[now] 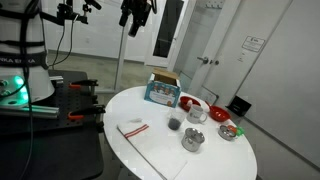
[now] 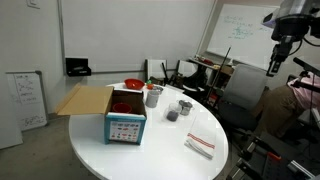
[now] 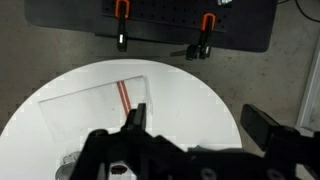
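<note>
High above the near side of the white round table point(image 1: 225, 165), my gripper point(image 1: 128, 27) hangs open and empty; in the wrist view its dark fingers point(image 3: 135, 119) stand wide apart. A white cloth with red stripes point(image 3: 85, 110) lies flat on the table below. A clear glass with dark contents point(image 1: 176, 123) stands near it, and a silver pot point(image 1: 192, 141) is close by. Farther back are a white mug point(image 1: 197, 114) and a teal-and-white box point(image 2: 125, 128) with open cardboard flaps. Something red shows at the box's opening.
Red bowls point(image 1: 218, 114) and another metal pot point(image 1: 227, 132) with green and red beside it occupy the table's far part. A grey office chair point(image 2: 240, 110) stands beyond the table. Bare tabletop point(image 2: 155, 165) lies in front of the box.
</note>
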